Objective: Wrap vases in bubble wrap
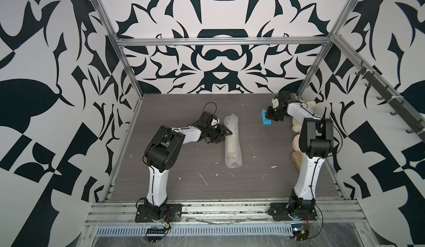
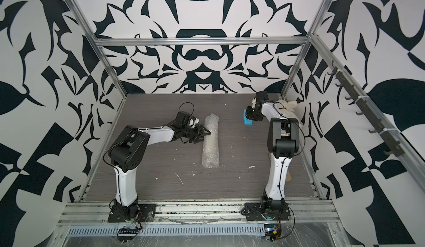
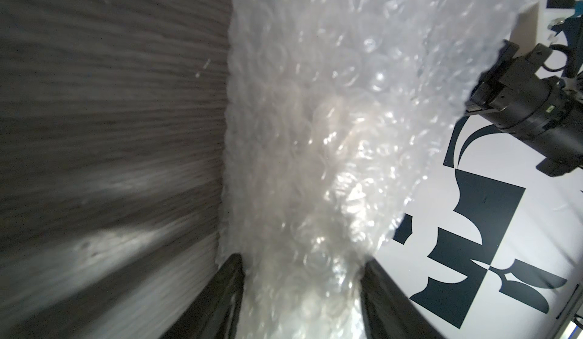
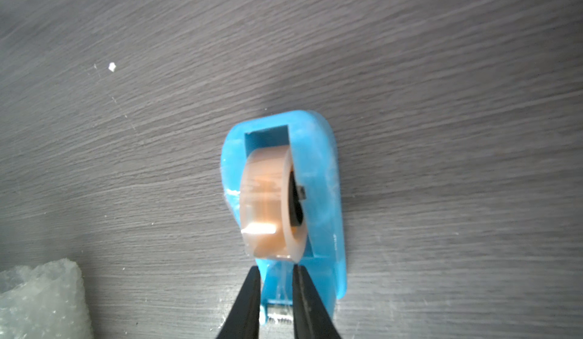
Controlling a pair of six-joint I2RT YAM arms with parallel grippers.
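Observation:
A long roll of bubble wrap (image 1: 233, 147) lies lengthwise in the middle of the table; whatever is inside it is hidden by the wrap. My left gripper is shut on the roll, with a finger on either side of it. To the right and farther back stands a blue tape dispenser (image 4: 331, 211) carrying a clear, orange-cored tape roll (image 4: 267, 202). Over the dispenser's cutter end, my right gripper has its fingers part open, with a strip of tape seeming to show between them. Whether they touch that strip I cannot tell.
At the right edge, partly behind the right arm, lie pale objects, among them a tan one (image 1: 296, 160). Small white scraps (image 1: 202, 178) dot the table. Bare tabletop (image 1: 261, 152) separates the roll from the right arm.

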